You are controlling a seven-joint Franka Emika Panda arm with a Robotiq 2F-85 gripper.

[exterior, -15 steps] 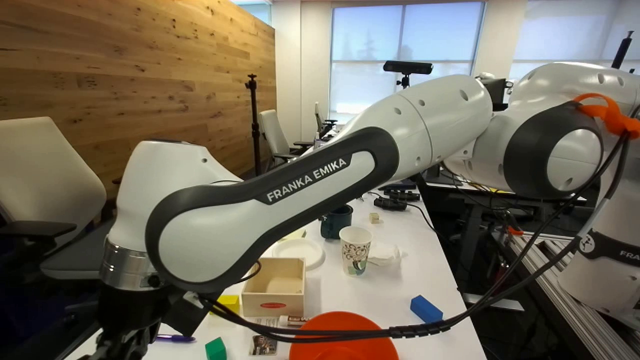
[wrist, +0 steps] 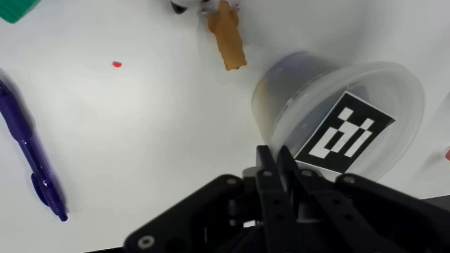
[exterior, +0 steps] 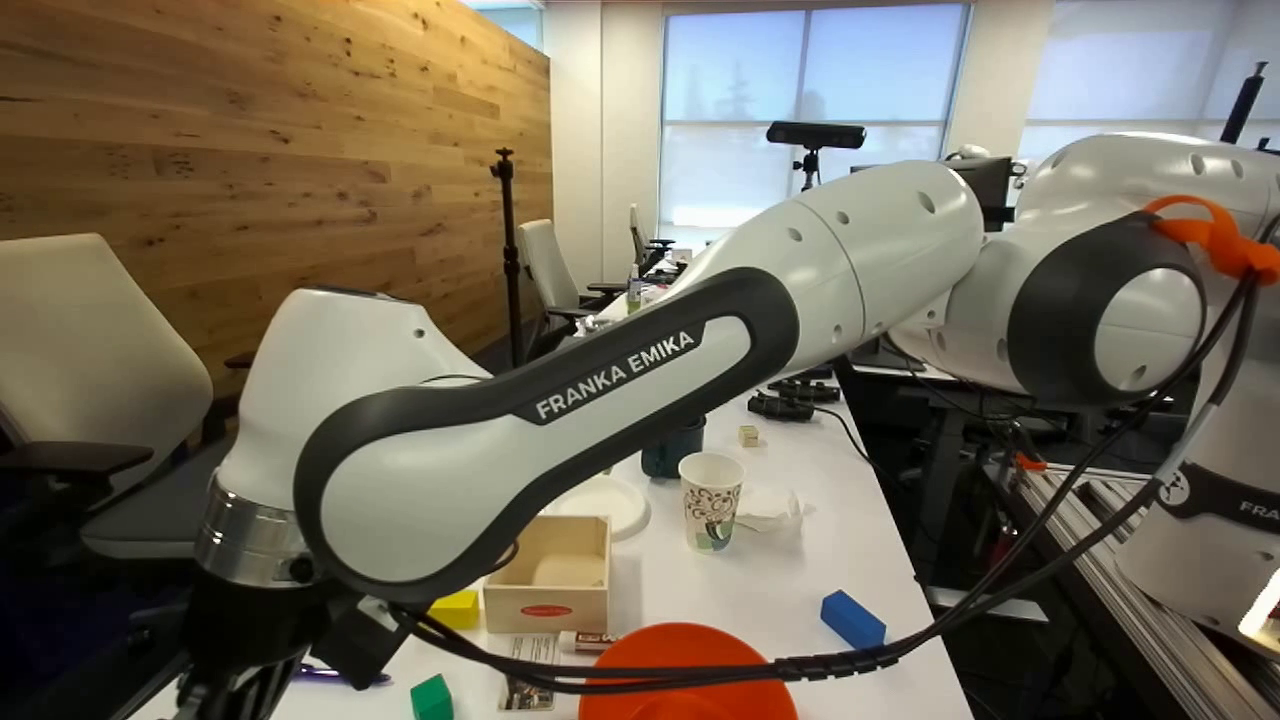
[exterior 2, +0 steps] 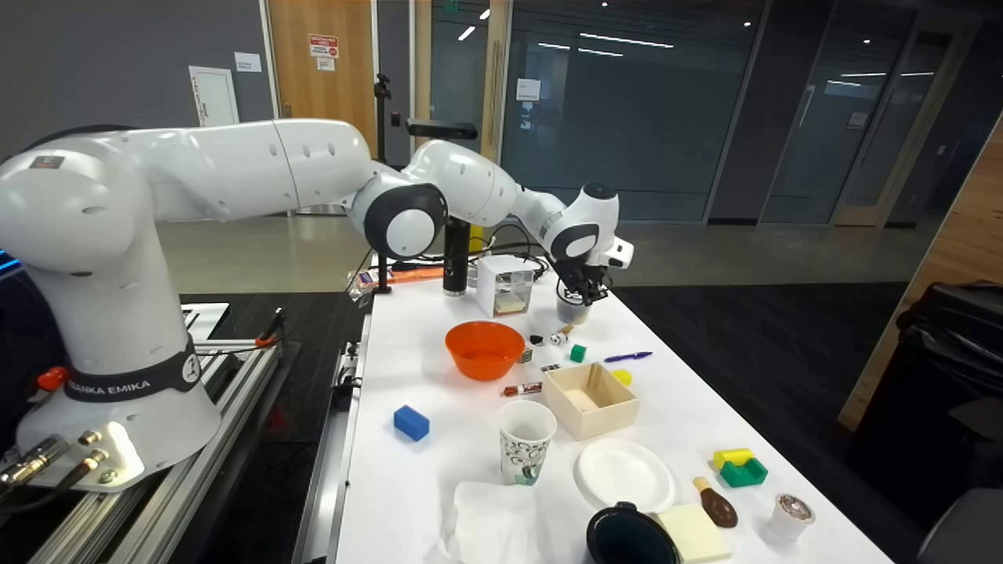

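Note:
In the wrist view my gripper is shut on the near rim of a translucent plastic tub (wrist: 390, 78), one finger on each side of its wall. A black-and-white marker card (wrist: 345, 133) shows in the tub, which stands on the white table. From exterior view 2, the tub (exterior 2: 571, 310) is at the far end of the table, beneath my gripper (exterior 2: 584, 293). The fingertips lie outside exterior view 1.
A purple pen (wrist: 31, 147) and a brown toy piece (wrist: 229, 40) lie near the tub. Toward the middle are an orange bowl (exterior 2: 484, 352), a green block (exterior 2: 577, 352) and a wooden box (exterior 2: 616, 413). A clear-fronted white box (exterior 2: 498, 282) stands left of the gripper.
The arm's wrist end has shifted slightly right and lower in exterior view 1.

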